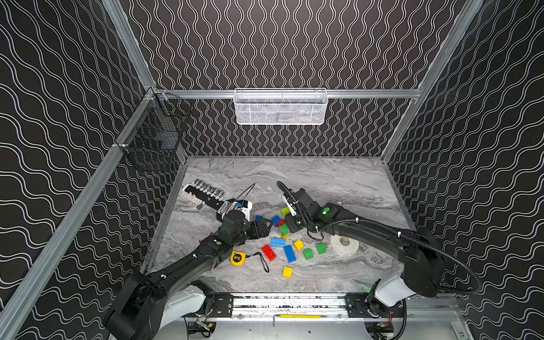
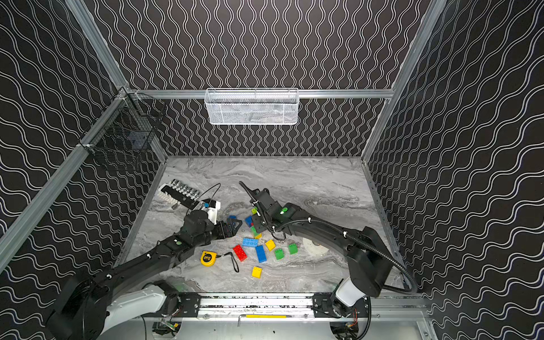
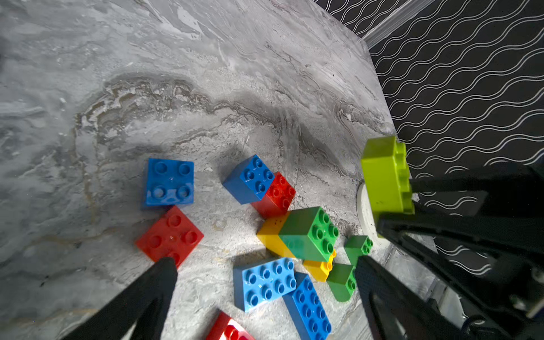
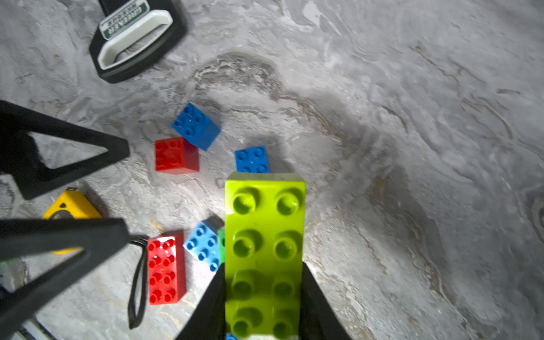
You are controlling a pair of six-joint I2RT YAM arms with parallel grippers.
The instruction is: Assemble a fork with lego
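Note:
A lime-green long brick (image 4: 264,249) (image 3: 383,175) is clamped in my right gripper (image 1: 288,210), held up over the table. My left gripper (image 1: 265,225) is open above the bricks, with no brick between its fingers. Beneath are a blue square brick (image 3: 170,178), a red square brick (image 3: 169,237), another blue brick (image 3: 249,179) by a red one (image 3: 276,193), a green brick (image 3: 307,232) with yellow, a light blue brick (image 3: 264,283), a dark blue long brick (image 3: 307,308) and a red long brick (image 4: 166,268).
A yellow tape measure (image 1: 237,258) with strap lies front left, a white tape roll (image 1: 345,244) at right, a socket set (image 1: 203,193) back left. More yellow (image 1: 288,272) and green bricks (image 1: 321,248) lie in front. The back of the table is otherwise clear.

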